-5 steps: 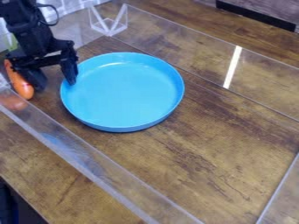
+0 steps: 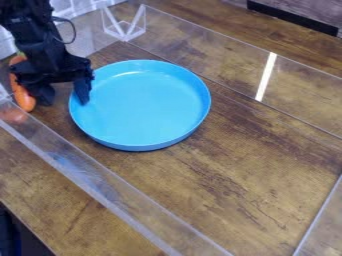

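My black gripper point(image 2: 62, 85) hangs at the left edge, just left of the large blue plate point(image 2: 139, 108), its fingers apart and pointing down. An orange carrot-like object point(image 2: 22, 90) lies beside it at the far left, partly hidden behind the gripper. Whether a finger touches that object or the plate rim is unclear.
The wooden table point(image 2: 241, 170) is bare to the right and in front of the plate. Clear panels cross the left foreground and right side. A white wire object point(image 2: 123, 22) stands at the back left.
My gripper and arm have shifted slightly to the right. The plate and orange object look unchanged.
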